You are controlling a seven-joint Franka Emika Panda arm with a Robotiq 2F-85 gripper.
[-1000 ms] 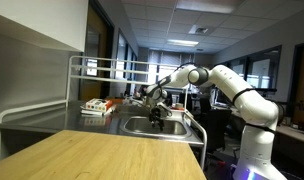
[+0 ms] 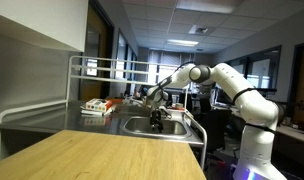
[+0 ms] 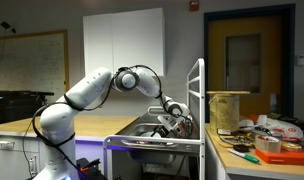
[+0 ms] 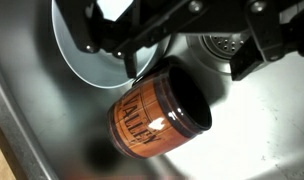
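Note:
A brown barrel-shaped mug point(image 4: 157, 115) with dark bands and lettering lies tipped on the sink floor point(image 4: 247, 130) in the wrist view, its dark mouth facing right. Beside it rests a pale bowl point(image 4: 97, 65), partly hidden behind the gripper. Over the sink, my gripper is open, its black fingers spread apart at the top of the wrist view with nothing held between them. The exterior view shows the arm reaching down into the sink point(image 2: 172, 128), where the mug is too small to make out.
A round drain point(image 4: 222, 45) shows between the fingers. Sink walls surround the gripper. A wooden tabletop point(image 2: 97, 155) in front is clear. White rails point(image 2: 112, 60) stand behind the sink, and several items, including an orange box point(image 3: 267, 144), sit on a side counter.
Over the last second the gripper has shifted slightly at the sink. Nothing else visibly differs.

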